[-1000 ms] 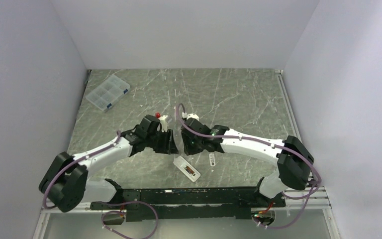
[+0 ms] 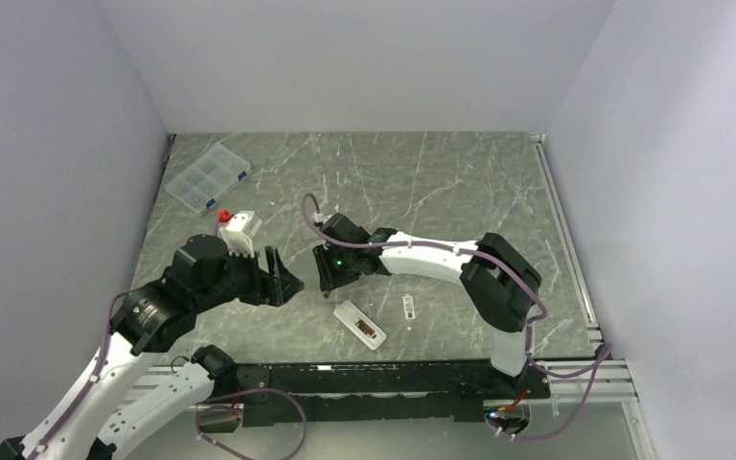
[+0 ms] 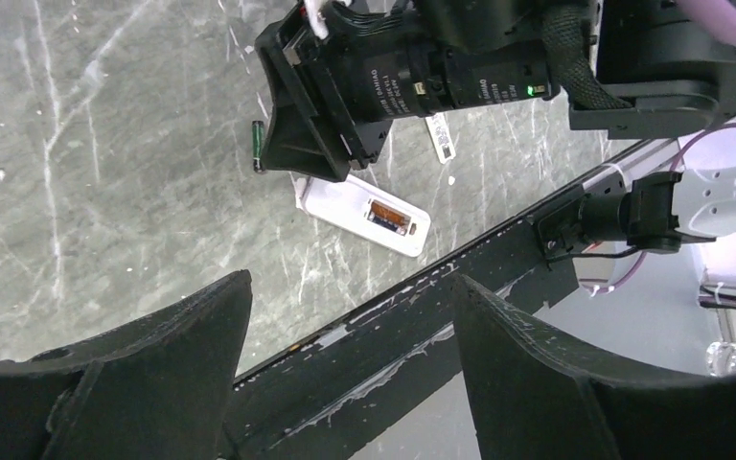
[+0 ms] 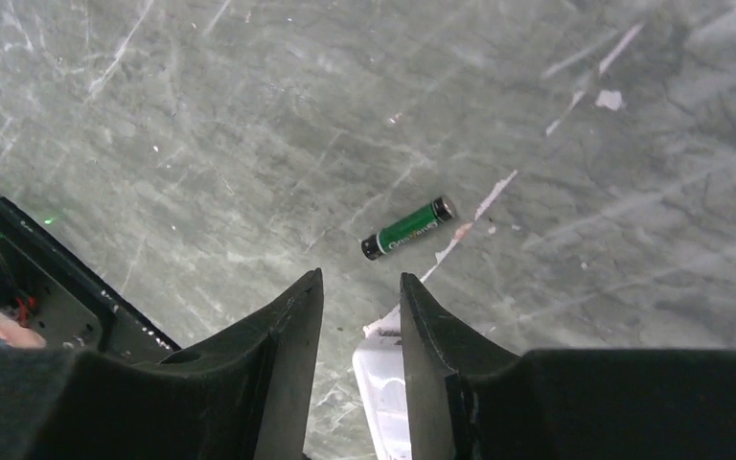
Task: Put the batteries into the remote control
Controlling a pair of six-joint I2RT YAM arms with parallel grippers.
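Note:
A loose green battery with black ends lies flat on the table, ahead of my right gripper, whose fingers stand apart with nothing between them. Beside it is the white remote, back up; in the left wrist view its compartment shows one dark battery and a bare brownish slot. From the left wrist the battery sits just beyond the right gripper's tips. My left gripper is wide open and empty, off to the left of the remote and above the table.
The small white battery cover lies right of the remote. A clear compartment box stands at the back left. A dark rail runs along the front edge. The table's back right is clear.
My left gripper has drawn back to the left and opened wider. The right gripper has swung left over the table, closer to the loose battery. Remote and battery lie where they were.

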